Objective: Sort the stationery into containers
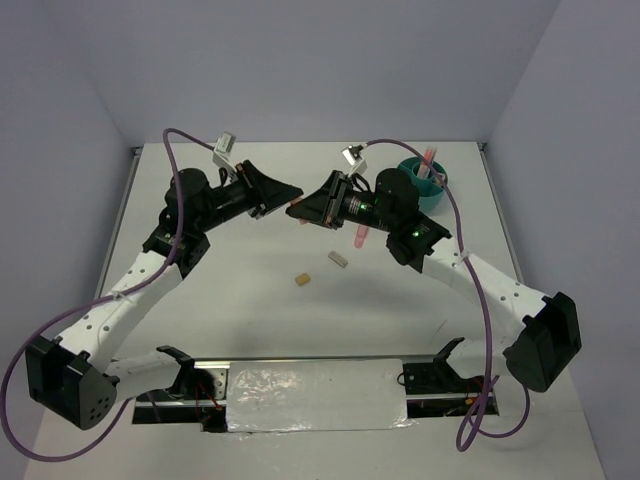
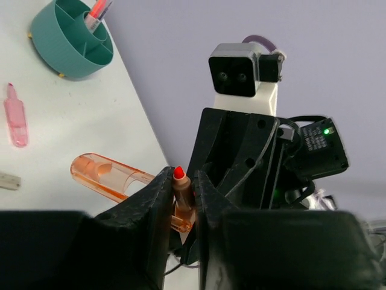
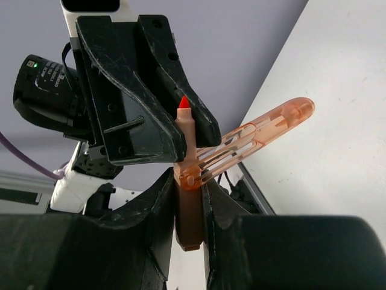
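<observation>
An orange marker with a red tip stands between my two grippers, mid-air above the table. My right gripper is shut on its lower part. In the left wrist view my left gripper has its fingers on either side of the marker; whether they still press on it cannot be told. Crossing the marker is a clear orange tube, pointing sideways; its join is unclear. Beneath, on the table, lie a pink marker, a pale grey block and a tan block.
A teal round holder with compartments stands at the table's back right, with pens upright in it. My right arm passes close in front of it. Bare white table spreads to the front and left. The two grippers meet closely, tip to tip.
</observation>
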